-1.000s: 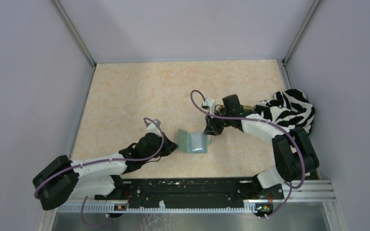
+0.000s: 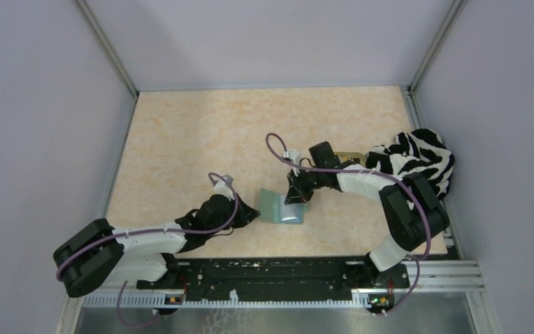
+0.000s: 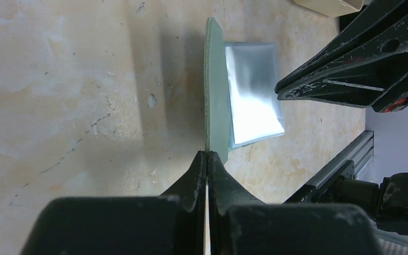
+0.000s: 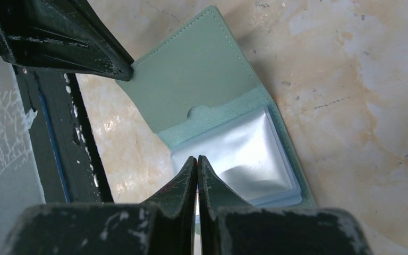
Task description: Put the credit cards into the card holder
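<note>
The card holder stands open, its green cover (image 2: 268, 207) on the left and its clear sleeves (image 2: 289, 213) on the right. In the left wrist view the cover (image 3: 216, 90) rises from the table, with its near edge pinched where my left gripper is shut. Over the sleeves (image 4: 244, 154) is my right gripper, shut, nothing showing between its fingertips; whether they touch the plastic I cannot tell. Seen from above, the right gripper (image 2: 288, 201) covers the sleeves' far part. No card can be made out.
Behind the right arm is a small beige box (image 2: 352, 156), partly hidden. A black-and-white patterned cloth (image 2: 417, 158) lies at the right edge. The table's far and left parts are bare.
My right gripper has moved left and toward the front, from the sleeves' far right edge to over them. The left gripper and holder have shifted slightly right.
</note>
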